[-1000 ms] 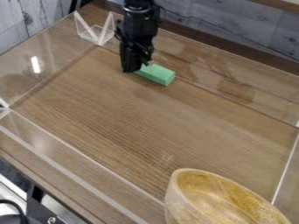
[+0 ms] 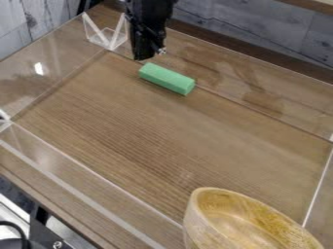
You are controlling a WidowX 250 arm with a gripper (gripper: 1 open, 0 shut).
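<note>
A green rectangular block [image 2: 166, 79] lies on the wooden tabletop toward the back, a little right of centre-left. Above and behind it, at the top of the camera view, is my dark gripper [image 2: 138, 52], apart from the block. Whether its fingers are open or shut is too small and dark to tell.
A large yellow bowl [image 2: 247, 219] fills the bottom right corner. A clear plastic piece [image 2: 104, 31] stands at the back left beside the gripper. The middle and right of the wooden table [image 2: 156, 156] are otherwise clear, with a grey wall along the back.
My gripper has moved up and back, away from the green block. The block shows more fully now.
</note>
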